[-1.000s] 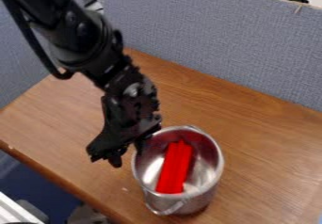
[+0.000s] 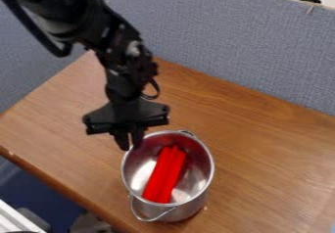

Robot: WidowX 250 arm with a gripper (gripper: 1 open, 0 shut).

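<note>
A black robot arm reaches down from the upper left, its gripper (image 2: 128, 139) hanging just above and beside the upper-left rim of a metal pot (image 2: 197, 178) with a wire handle. A red elongated object (image 2: 164, 174) lies inside the pot. The fingertips are dark and partly merged with each other, so how far apart they stand is unclear; no held object shows.
The wooden table (image 2: 262, 149) is clear to the right and behind the pot. Grey padded walls (image 2: 236, 51) border the back and left. The table's left edge drops away to a dark floor at lower left.
The gripper is now more upright. The pot sits slightly left of where it was a second ago.
</note>
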